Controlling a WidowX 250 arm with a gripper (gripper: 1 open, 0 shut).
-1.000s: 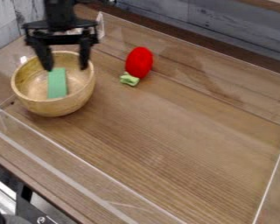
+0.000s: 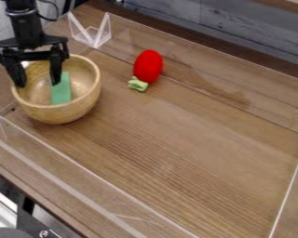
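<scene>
My black gripper (image 2: 31,65) is over the left side of a round tan bowl (image 2: 77,110), open, its fingertips reaching down to about rim height. A teal-green object (image 2: 60,86) lies inside the bowl, right of the fingers. A red oval object (image 2: 148,66) sits at the upper middle of the table, with a small pale-green piece (image 2: 138,85) just below it.
A clear plastic bracket (image 2: 92,33) stands at the back, right of the arm. The wooden table (image 2: 201,158) is bare across the right and front. A dark panel runs along the back right.
The gripper moved from above the bowl's middle and right side leftward over about a second, to above the bowl's left part. The bowl and red object look unmoved.
</scene>
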